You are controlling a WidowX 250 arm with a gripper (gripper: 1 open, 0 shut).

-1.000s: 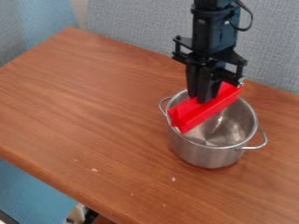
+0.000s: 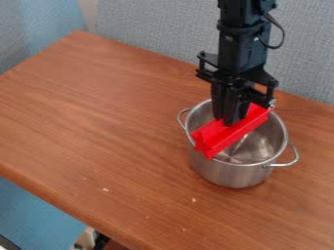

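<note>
My black gripper [image 2: 229, 105] reaches down from the top right, its fingers around a red elongated block [image 2: 220, 137] held tilted at the mouth of a steel pot [image 2: 232, 174] with two wire handles. The block lies partly inside the pot's rim, its lower left end near the left wall. The fingertips are mostly hidden by the block.
The wooden table [image 2: 92, 117] is clear to the left and in front of the pot. A grey textured wall [image 2: 144, 29] stands behind, and a blue surface shows beyond the table's front left edge.
Over the last second the gripper and red block have shifted slightly, the block sitting a little lower in the pot. The pot stays in place.
</note>
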